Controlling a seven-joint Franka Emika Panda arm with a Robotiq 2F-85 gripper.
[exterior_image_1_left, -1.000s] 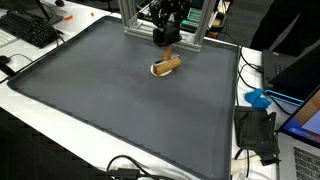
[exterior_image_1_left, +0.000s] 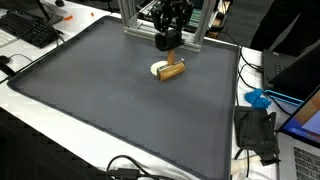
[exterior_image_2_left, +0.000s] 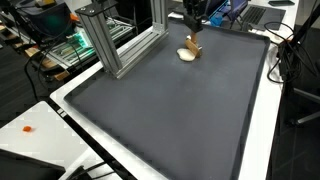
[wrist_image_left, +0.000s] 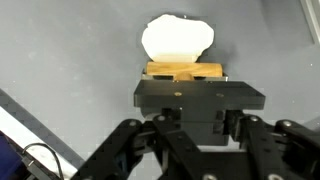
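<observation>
My gripper is shut on a dark, box-shaped block (wrist_image_left: 200, 95), which spans wider than the fingers in the wrist view. Just below it sits a light wooden piece (exterior_image_1_left: 172, 71) with a short upright part (exterior_image_1_left: 171, 57) rising toward the block. The block and wood touch. Beside the wood lies a white, roundish flat object (wrist_image_left: 177, 38), partly covered by it in exterior view 1. In exterior view 2 the wooden piece (exterior_image_2_left: 194, 49) and white object (exterior_image_2_left: 184, 54) show near the mat's far edge, under the dark gripper.
The grey mat (exterior_image_1_left: 120, 85) is largely bare. A silver-grey metal frame (exterior_image_2_left: 130, 45) stands at its edge. Along another side lie a dark pouch (exterior_image_1_left: 256, 132), a blue item (exterior_image_1_left: 257, 98), cables and a laptop (exterior_image_1_left: 300, 125). A keyboard (exterior_image_1_left: 30, 28) is at the far left.
The wooden piece has shifted slightly toward the near right and turned a little, exposing more of the white object. My gripper has moved slightly to the right with the dark block.
</observation>
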